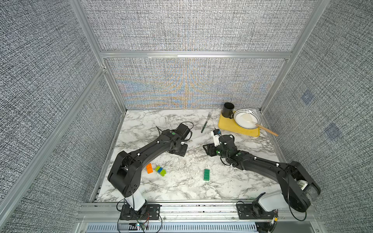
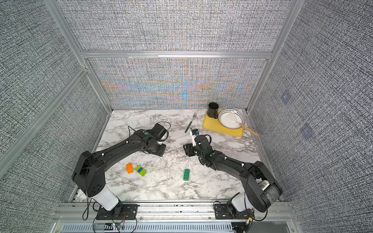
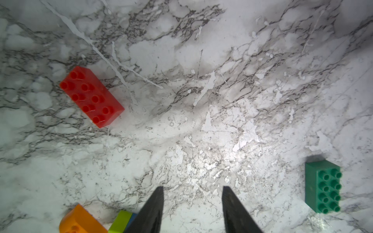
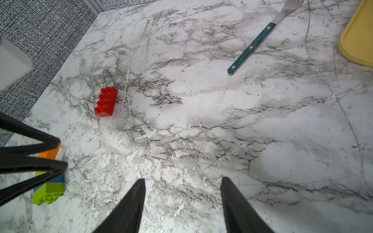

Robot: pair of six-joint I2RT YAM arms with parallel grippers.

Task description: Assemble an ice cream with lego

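Observation:
My left gripper is open over the table, with bare marble between its fingertips. A piece of lime-green and blue bricks (image 1: pixel 160 170) lies on the table in front of it; in the right wrist view its lime studs face sideways. Touching or close beside it is an orange brick (image 2: pixel 129 168). A red brick (image 3: pixel 92 97) sits studs up; the left arm hides it from above. The dark green brick (image 1: pixel 206 174) stands alone nearer the front. Facing the left arm, my right gripper is open and empty above the table.
At the back right a yellow tray (image 1: pixel 233 126) carries a black mug (image 1: pixel 227 109) and a patterned bowl (image 1: pixel 252 113) with a wooden-handled utensil. A fork (image 1: pixel 206 122) lies left of the tray. The front middle is mostly clear.

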